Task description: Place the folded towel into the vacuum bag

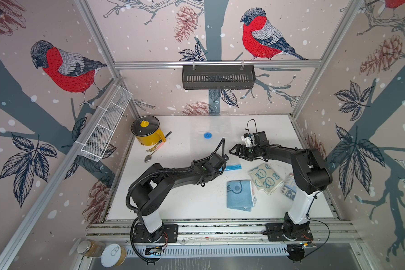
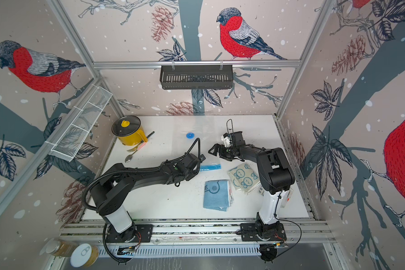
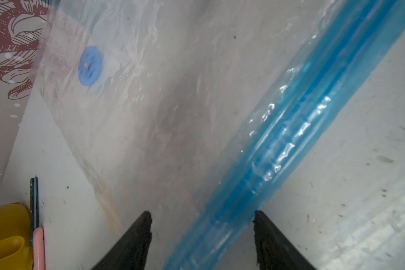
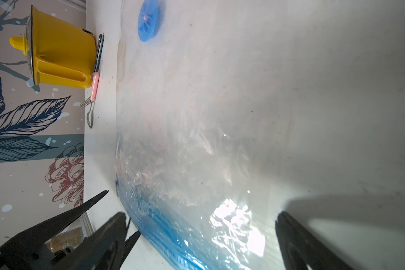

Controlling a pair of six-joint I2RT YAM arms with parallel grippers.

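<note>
The clear vacuum bag (image 3: 175,117) lies flat on the table, with a round blue valve (image 1: 207,135) near the back and a blue strip (image 3: 265,166) along its front edge. My left gripper stands part open, one finger on either side of the strip's near end in the left wrist view; whether they touch it I cannot tell. My right gripper is open above the bag's right side, with nothing held. Folded towels lie in front: a light blue one (image 1: 239,195) and a cream one with blue faces (image 1: 266,177).
Another folded cloth (image 1: 289,188) lies by the right arm. A yellow pot (image 1: 148,131) stands at the back left, with a spoon (image 1: 148,157) and other utensils beside it. Table space at the front left is clear.
</note>
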